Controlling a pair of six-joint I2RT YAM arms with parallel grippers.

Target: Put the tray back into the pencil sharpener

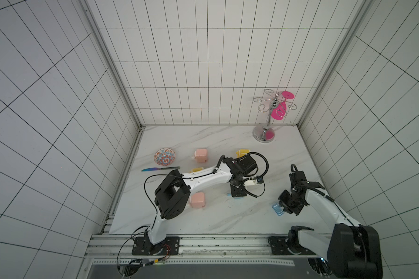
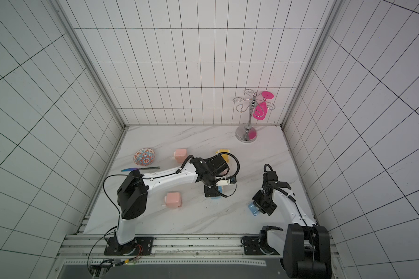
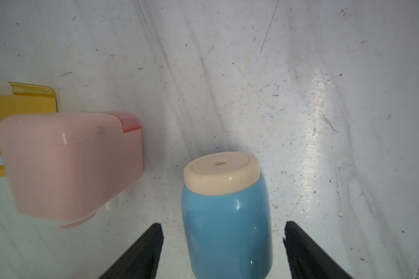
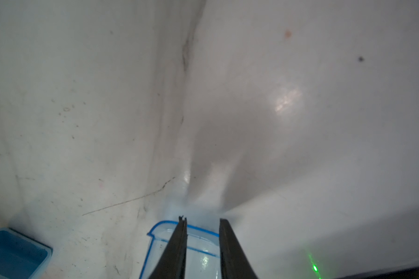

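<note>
The blue sharpener body point(image 3: 225, 232) with a cream top stands beneath my left gripper, whose open fingers flank it in the left wrist view. The blue-rimmed clear tray point(image 4: 167, 251) lies on the table at the right front, under my right gripper. Its fingertips are part open over the tray's rim; whether they touch it cannot be told. In the top left view the tray point(image 1: 277, 209) is partly covered by that gripper.
A pink sharpener point(image 3: 72, 167) and a yellow one point(image 3: 21, 102) stand beside the blue one. A metal stand point(image 1: 263, 134) with pink items is at the back right. A plate point(image 1: 164, 156) and knife point(image 1: 160, 168) lie left. The right middle is mostly clear.
</note>
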